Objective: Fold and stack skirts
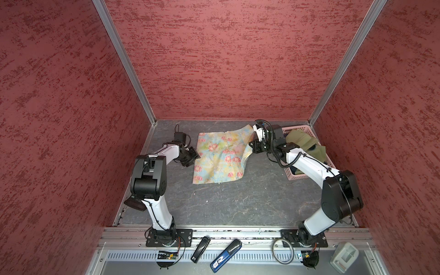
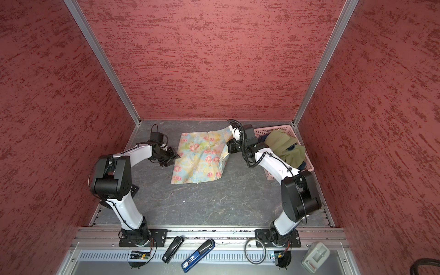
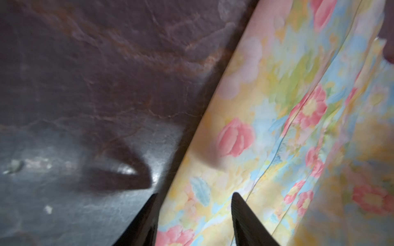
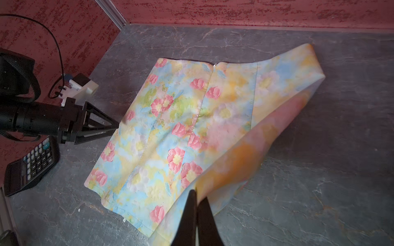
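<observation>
A pastel floral skirt point(image 1: 220, 158) lies on the grey table, its left part flat and its right side lifted. My right gripper is shut on that right edge, and a raised fold of cloth runs from its fingertips to the far right corner. At the skirt's left edge, my left gripper stands partly open with its fingertips apart. The skirt's edge point(image 3: 205, 123) passes beneath those fingers in the left wrist view; I see no cloth pinched between them.
Behind my right arm stands a pink basket point(image 1: 300, 176) with olive and dark garments point(image 2: 285, 149). A calculator point(image 4: 32, 166) lies at the left side of the table. The table's front middle point(image 1: 229, 206) is clear.
</observation>
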